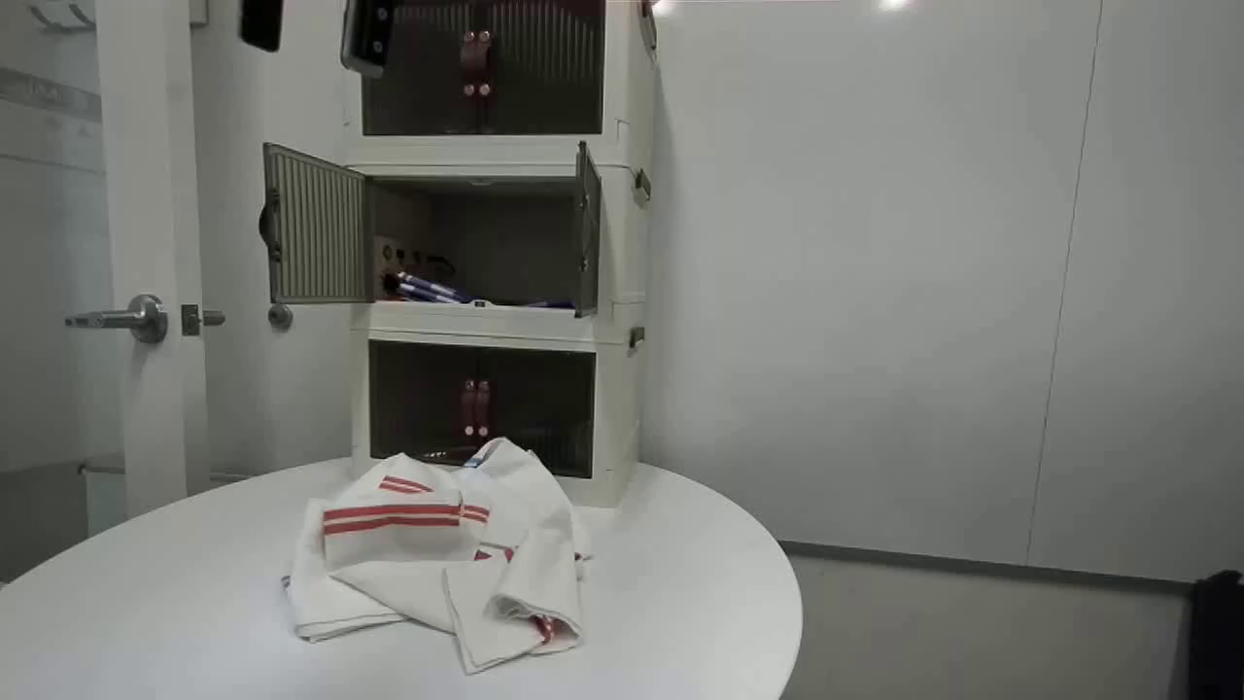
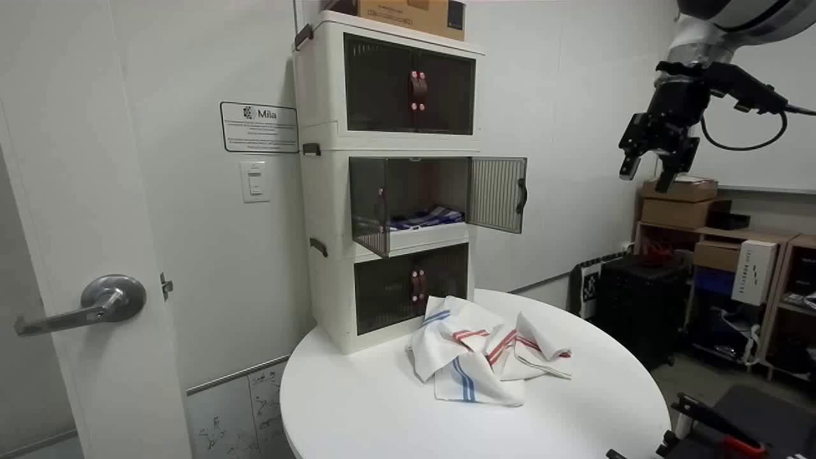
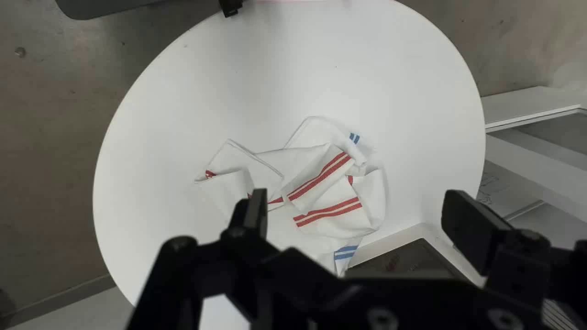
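White towels with red and blue stripes, or one large towel [image 1: 408,537], lie crumpled on the round white table; I cannot tell how many. In the second exterior view the cloth [image 2: 474,356] rests just in front of the cabinet. High above the table's right side hangs my gripper [image 2: 646,176], open and well apart from the cloth. From the wrist, the two fingers of the gripper stand wide apart with nothing between them, and the cloth [image 3: 324,181] appears far below. Only the fingertips [image 1: 367,41] show at the top of the first exterior view.
A three-tier white cabinet [image 2: 317,222] stands at the table's back. Its middle doors [image 1: 317,227] are swung open, with blue-and-white folded cloth [image 2: 428,218] inside; upper and lower doors are closed. Bare table [image 3: 159,126] surrounds the towel. A cardboard box [image 2: 409,15] sits on top.
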